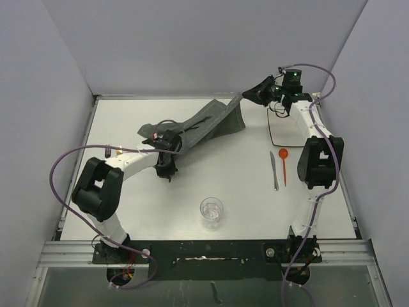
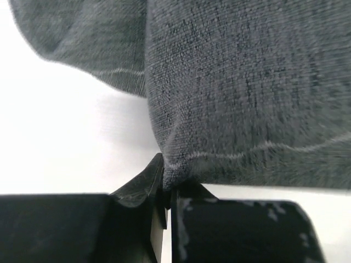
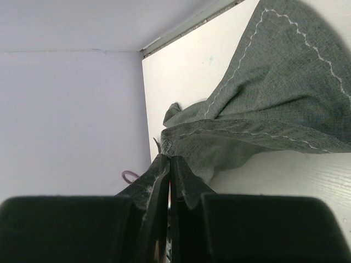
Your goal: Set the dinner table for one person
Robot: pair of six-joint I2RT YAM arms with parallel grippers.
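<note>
A dark grey cloth [image 1: 211, 123] stretches between my two grippers over the back of the white table. In the left wrist view my left gripper is shut on a corner of the cloth [image 2: 241, 82], which bunches between its fingertips. My right gripper is shut on another corner, lifted off the table, while the rest of the cloth [image 3: 274, 98] hangs and trails in folds. On the right lie a knife [image 1: 274, 171] and a red spoon [image 1: 283, 166]. A fork [image 1: 107, 151] shows at the left, partly behind my left arm. A clear glass [image 1: 211, 212] stands at the front.
A pale, dark-rimmed tray or plate [image 1: 271, 131] sits at the back right, partly under my right arm. Grey walls close in the left, back and right sides. The middle front of the table [image 1: 233, 179] is bare around the glass.
</note>
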